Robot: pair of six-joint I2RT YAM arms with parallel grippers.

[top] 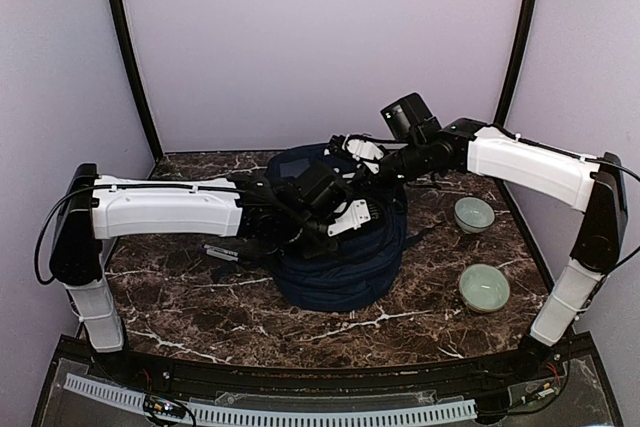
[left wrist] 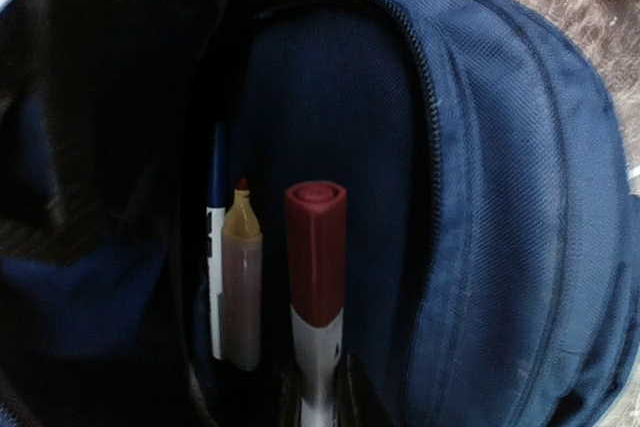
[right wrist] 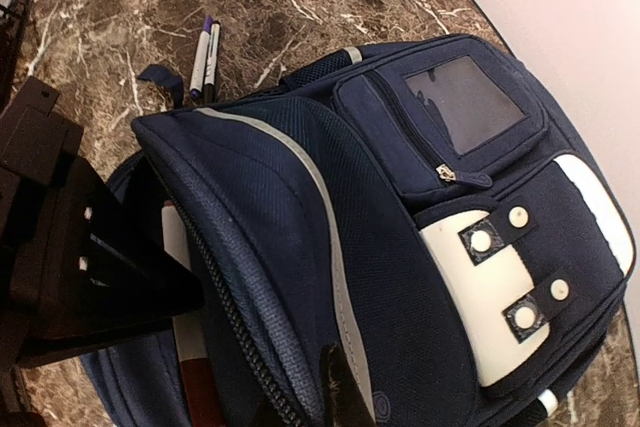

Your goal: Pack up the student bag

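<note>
The navy backpack (top: 340, 287) lies on the marbled table, its main pocket open. My left gripper is shut on a red-capped white marker (left wrist: 317, 257), which is held inside the pocket. Deeper in that pocket, a blue-capped marker (left wrist: 216, 237) and a clear marker with a yellowish tip (left wrist: 242, 277) lie side by side. On the bag's flap edge (right wrist: 250, 297), my right gripper is shut, keeping the flap lifted. Left of the bag, a purple-capped marker (right wrist: 201, 57) and a black-and-white marker (right wrist: 212, 62) rest on the table.
Two pale green bowls, the back one (top: 474, 213) and the front one (top: 484, 288), stand right of the bag. Both arms crowd together above the opening. Bare table (top: 180, 307) stretches across the front left.
</note>
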